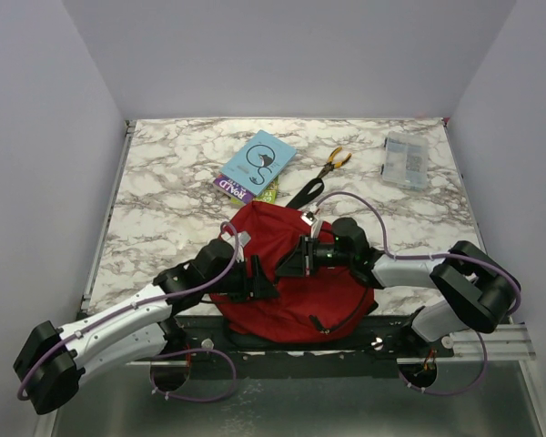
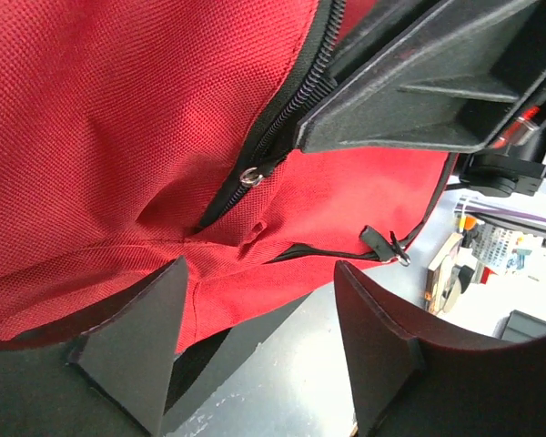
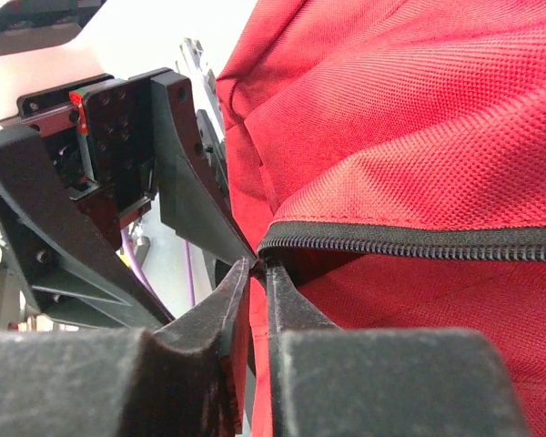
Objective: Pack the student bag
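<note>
The red bag (image 1: 282, 314) lies at the front middle of the table, with both grippers over its opening. My left gripper stands open. The silver ring of a zipper slider (image 2: 251, 177) shows ahead of the gap between its fingers, on the bag's black zipper (image 2: 296, 105). In the right wrist view, my right gripper has its fingers close together at the end of the zipper edge (image 3: 409, 238), seemingly pinching it. The left gripper's spread fingers (image 3: 196, 177) reach in beside it there. In the top view the arms hide part of the bag.
A blue book (image 1: 259, 162) lies on other books (image 1: 239, 189) behind the bag. Yellow-handled pliers (image 1: 332, 162) and a clear plastic case (image 1: 406, 160) are at the back right. The marble table's left side is bare.
</note>
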